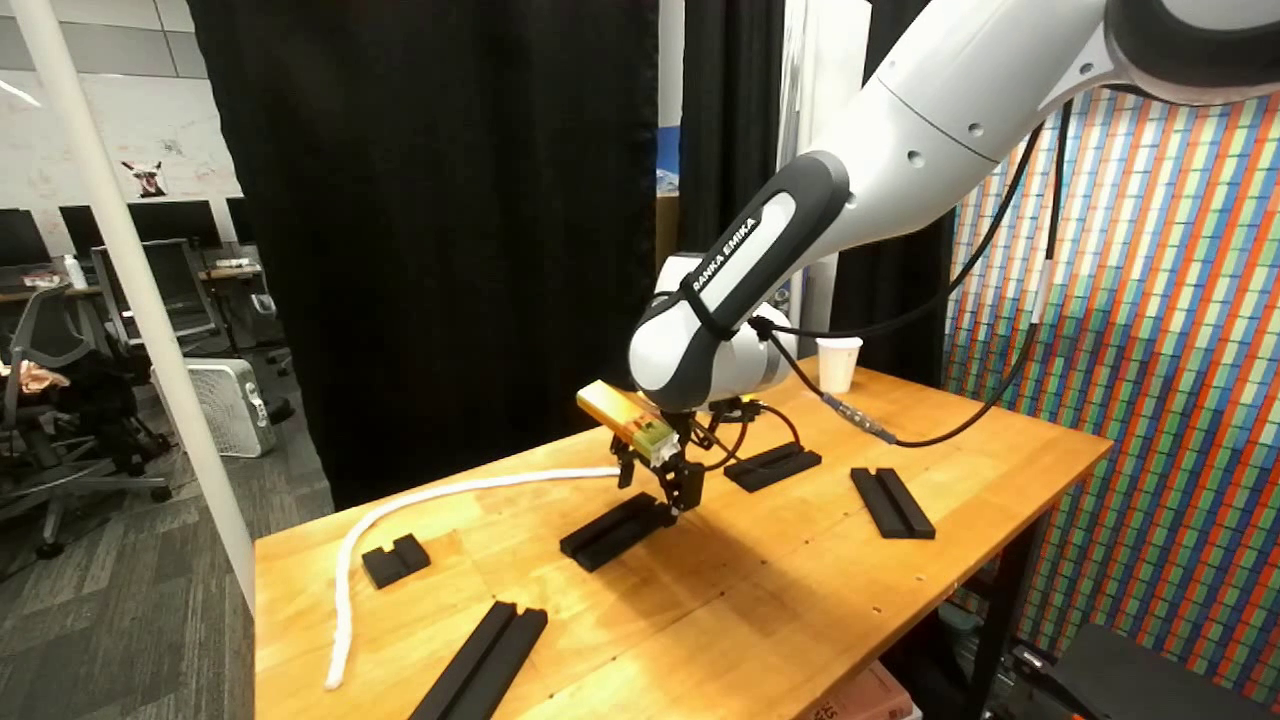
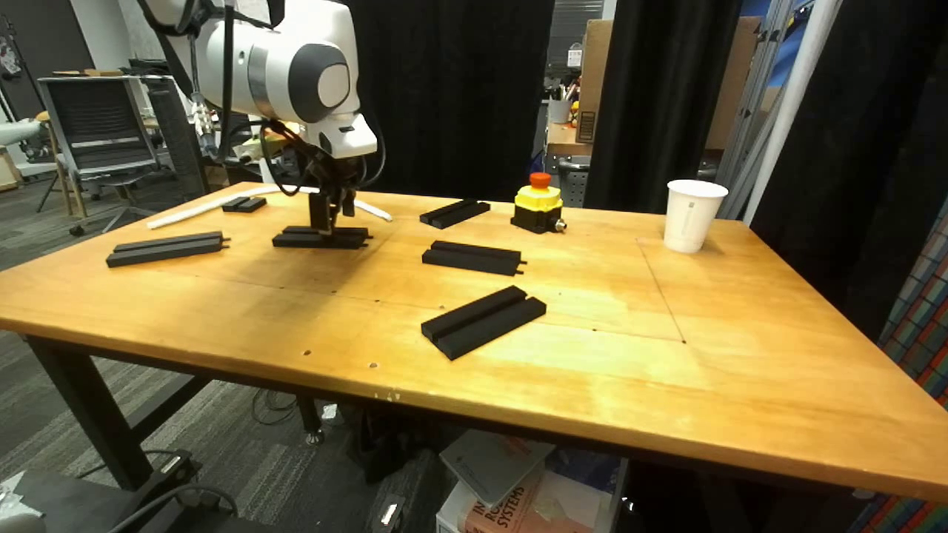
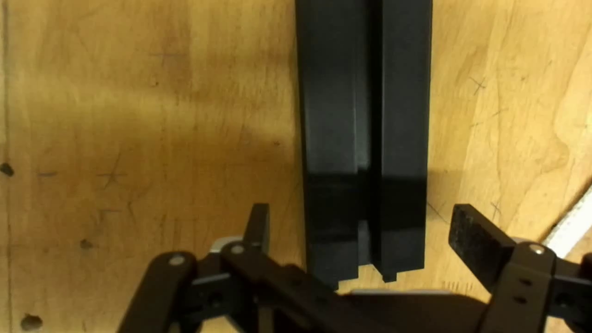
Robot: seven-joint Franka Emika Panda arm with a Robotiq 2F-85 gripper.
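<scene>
Low over the table, my gripper stands open, its fingers on either side of one end of a black grooved block [image 3: 333,111]. Bare wood shows between each finger and the block in the wrist view, so neither side appears to touch it. The block lies flat, its groove running lengthwise, and small tabs show at the end between my fingers. In exterior view 1 this same block [image 1: 606,536] reaches out to the left from under the gripper [image 1: 657,480]. From exterior view 2, a finger hides part of the block [image 2: 298,238].
Other grooved blocks lie apart: a long one [image 1: 480,666], a short one [image 1: 396,560], one behind [image 1: 774,467] and one at right [image 1: 891,503]. A white strip [image 1: 480,485] curves along the left. The emergency stop [image 2: 538,209] and paper cup [image 2: 691,216] stand farther off.
</scene>
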